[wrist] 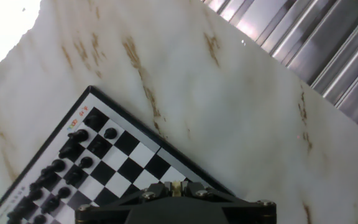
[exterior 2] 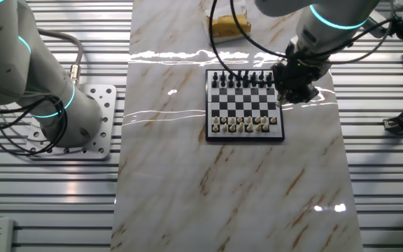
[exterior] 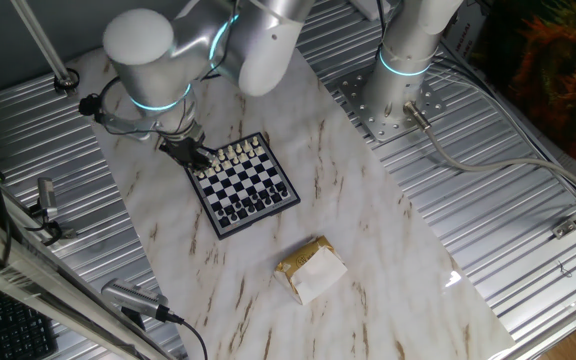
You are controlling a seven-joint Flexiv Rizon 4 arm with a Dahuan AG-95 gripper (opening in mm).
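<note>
A small magnetic-style chessboard (exterior: 238,183) with a black frame lies on the marble-patterned table. White pieces (exterior 2: 241,129) line one side, and black pieces (exterior 2: 242,78) stand along the opposite side. My gripper is low over the board's edge, at the corner by the white pieces in exterior view 1. Its fingertips are close together, with a small pale yellowish chess piece (wrist: 177,185) between them. The piece's lower part is hidden in the wrist view, so I cannot tell whether it touches the board. The gripper covers part of the board's edge.
A gold and white packet (exterior: 311,270) lies on the table, apart from the board. The robot's base (exterior: 396,100) is bolted beside the table, with a cable running from it. Wide stretches of marble tabletop (exterior 2: 222,196) are bare.
</note>
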